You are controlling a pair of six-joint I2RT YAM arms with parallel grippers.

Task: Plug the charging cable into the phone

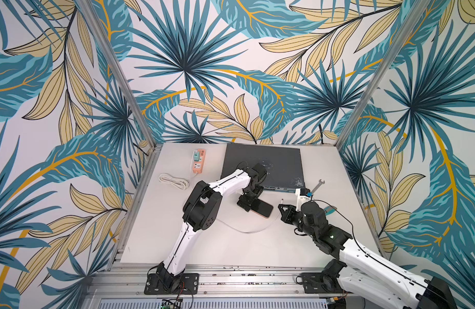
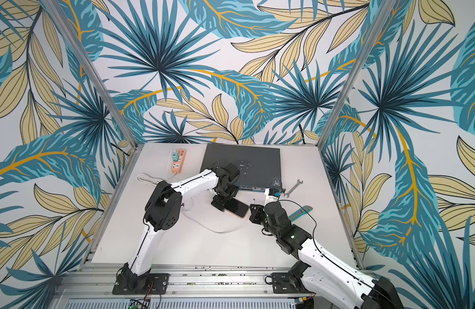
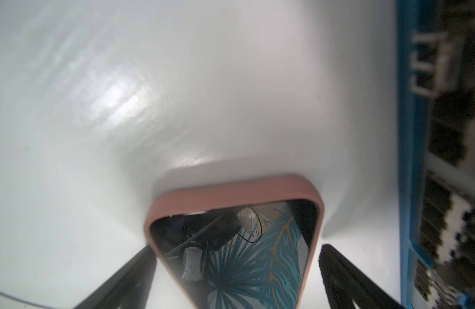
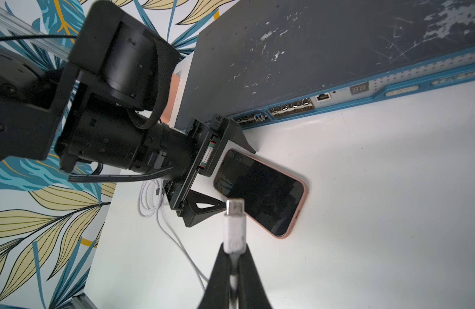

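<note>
The phone point(image 4: 263, 190), black-screened with a pink case, lies flat on the table, its port edge facing right. My left gripper stands open around the phone's other end, one finger on each side; in the left wrist view gaps show between the blurred fingers and the case. The white charging cable's plug point(image 4: 234, 226) points up and away from the tips of my right gripper, which is shut on it. In the top left view the right gripper point(image 1: 282, 208) is to the right of the phone, with plug and phone apart.
A dark network switch point(image 1: 263, 164) lies behind the phone. A pink power strip point(image 1: 198, 162) and coiled white cable point(image 1: 173, 180) are at the back left. A wrench point(image 2: 294, 187) and a teal tool point(image 2: 301, 212) lie on the right. The front middle of the table is clear.
</note>
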